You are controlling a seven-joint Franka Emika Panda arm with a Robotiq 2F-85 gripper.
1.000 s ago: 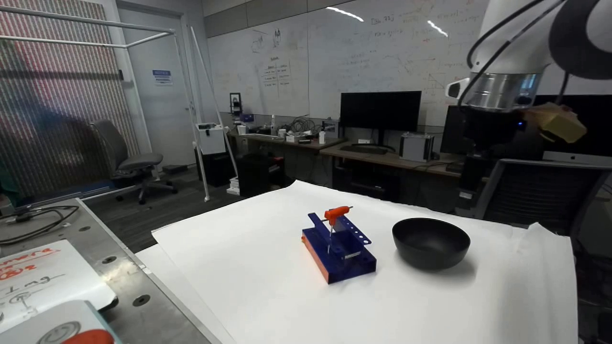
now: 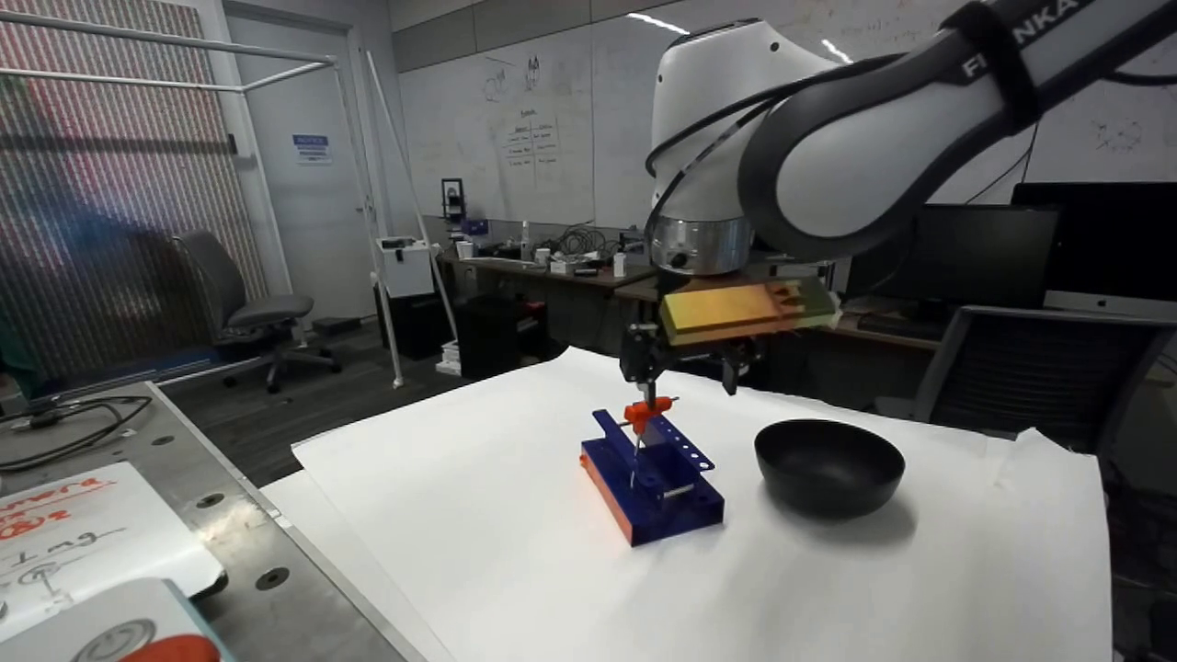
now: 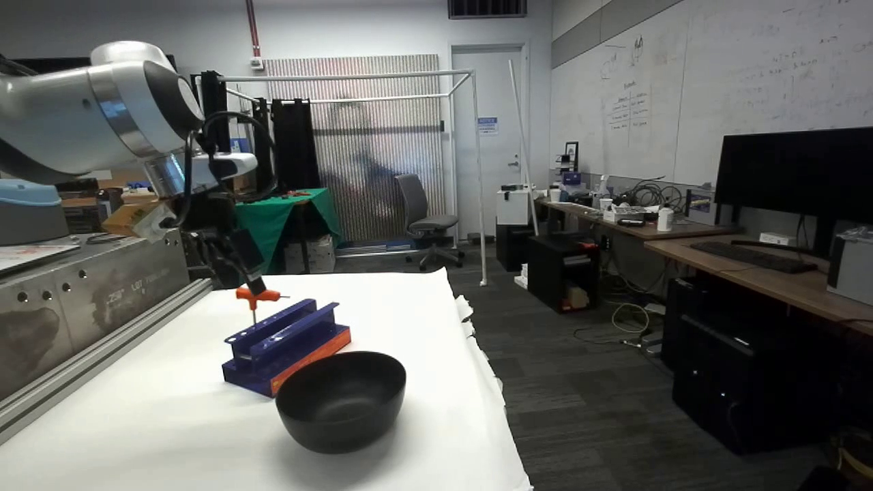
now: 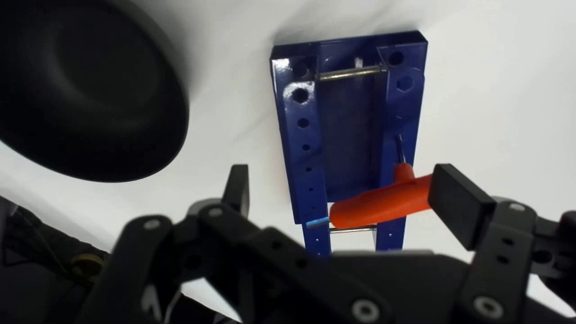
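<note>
A T-handled hex key with an orange-red handle (image 2: 646,414) stands upright in a blue tool holder (image 2: 675,509), its thin shaft going down into one rail. Just above the handle is my gripper (image 2: 690,375), open. In the wrist view the handle (image 4: 378,205) lies across the space between the open fingers, with one end partly hidden behind the right finger (image 4: 459,202). Whether that finger touches it, I cannot tell. A black bowl (image 2: 829,469), apparently empty, sits beside the holder; the wrist view shows the bowl (image 4: 102,92) at upper left.
White paper (image 2: 485,519) covers the table and is mostly bare around the holder and bowl. A metal bench edge (image 2: 248,530) runs along the left in exterior view 1. A desk chair (image 2: 1026,375) stands beyond the table's far right side.
My arm has come from the far right, beyond the bowl, leftward to above the tool holder. The hex key, holder and bowl have stayed in place.
</note>
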